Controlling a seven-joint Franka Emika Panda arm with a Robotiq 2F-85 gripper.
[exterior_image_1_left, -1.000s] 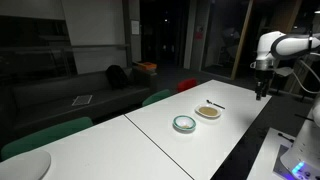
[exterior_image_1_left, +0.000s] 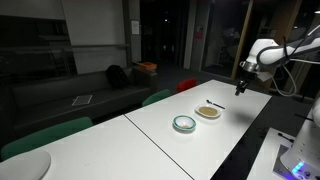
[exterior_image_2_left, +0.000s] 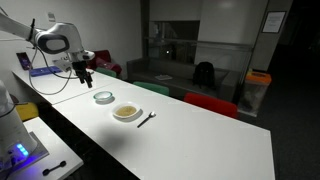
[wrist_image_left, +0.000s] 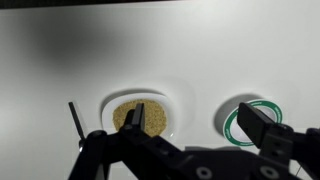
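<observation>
My gripper hangs open above the table with nothing between its fingers; its two dark fingers stand wide apart at the bottom of the wrist view. Below it lies a white dish (wrist_image_left: 166, 104) filled with something grainy and golden brown. To the right in that view is a white bowl with a green rim (wrist_image_left: 266, 112), partly covered by a finger. A dark spoon-like utensil (wrist_image_left: 76, 121) rests left of the dish. In exterior view 2 the bowl (exterior_image_2_left: 104, 97), the dish (exterior_image_2_left: 127, 112) and the utensil (exterior_image_2_left: 147, 119) lie roughly in a row.
The long white table (exterior_image_1_left: 120, 148) is mostly bare. A white round thing (exterior_image_1_left: 25, 165) sits at its near left end in exterior view 1. Green chairs (exterior_image_1_left: 48, 136) and a red chair (exterior_image_1_left: 187, 87) stand along the far edge, with a dark sofa (exterior_image_1_left: 70, 100) behind.
In exterior view 1 the arm has swung to the left and out over the table from its place at the right edge. Dish, bowl and utensil have stayed put.
</observation>
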